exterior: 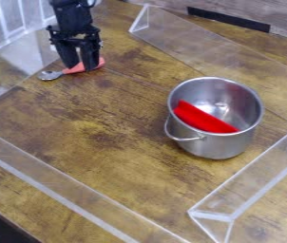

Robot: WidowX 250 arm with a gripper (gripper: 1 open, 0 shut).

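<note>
My black gripper (75,59) is low at the upper left, over a spoon (51,75) with a metal head and pink-red handle (93,65). The gripper hides part of the handle; whether its fingers touch it, or how far apart they stand, is unclear. A steel pot (210,138) with a side handle stands at the right, with a long red object (203,118) inside it.
Clear plastic barriers line the wooden table (102,157) along the left, lower left, upper right and lower right. The middle and front of the table are clear.
</note>
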